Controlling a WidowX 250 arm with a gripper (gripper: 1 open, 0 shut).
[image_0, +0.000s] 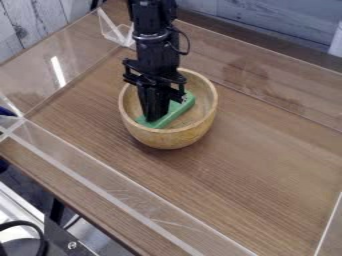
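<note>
A tan round bowl (185, 135) sits on the wooden table with a green elongated object (179, 112) inside it. The black robot gripper (152, 104) reaches down from the top into the left part of the bowl, over the green object and partly hiding it. Whether its fingers are open or shut, or touch the object, is hard to tell at this size.
The wooden table (241, 190) is clear to the right and in front of the bowl. Clear plastic edging runs along its left side, with a black cable at the lower left and walls behind.
</note>
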